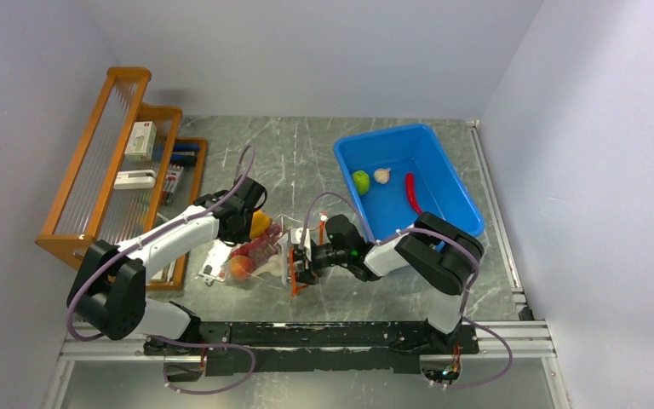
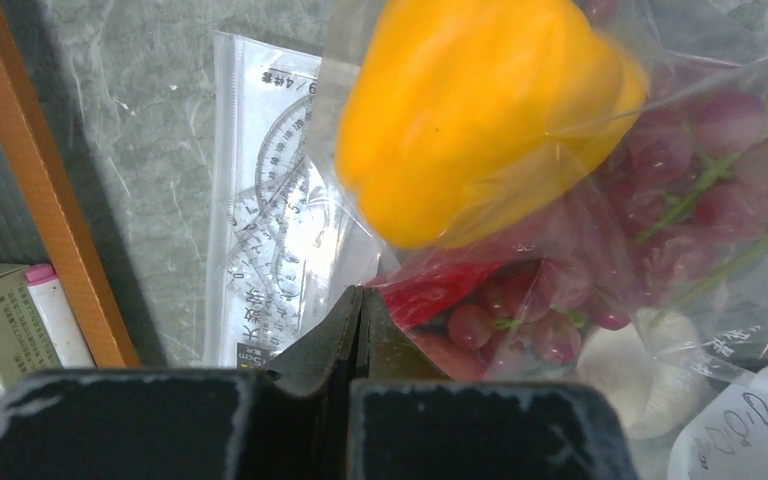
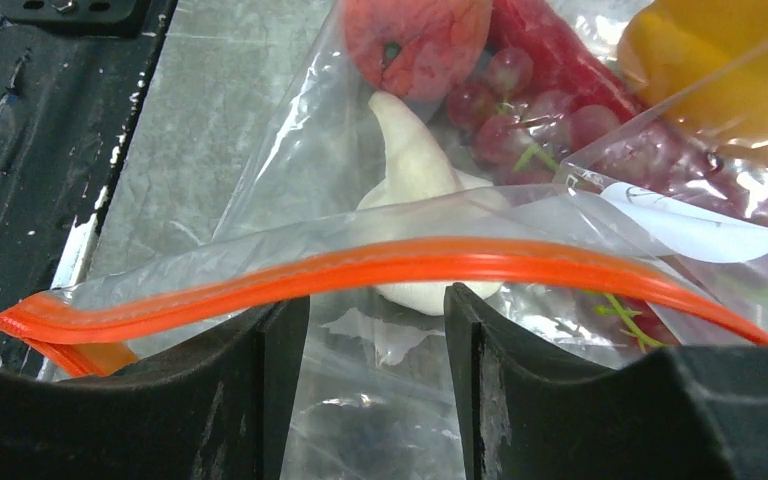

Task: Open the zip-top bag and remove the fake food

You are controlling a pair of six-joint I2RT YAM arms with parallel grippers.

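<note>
The clear zip top bag [image 3: 290,180] lies on the table with its orange zip edge [image 3: 400,262] toward my right arm. Inside are a yellow pepper [image 2: 480,120], red grapes [image 2: 720,210], a long red piece [image 3: 570,65], an orange-red round piece [image 3: 415,40] and a white bulb [image 3: 415,165]. My left gripper is shut at the bag's far end, beside the red piece, with clear film at its tips. My right gripper has its fingers apart just below the orange edge; clear film shows between them, but whether it is gripped does not show.
A blue bin [image 1: 392,192] at the right holds a green piece [image 1: 361,181], a garlic bulb [image 1: 381,175] and a red chili [image 1: 411,194]. A wooden shelf [image 1: 94,162] stands close on the left. Beneath the bag's left end lies a ruler pouch [image 2: 270,200]. The back middle table is clear.
</note>
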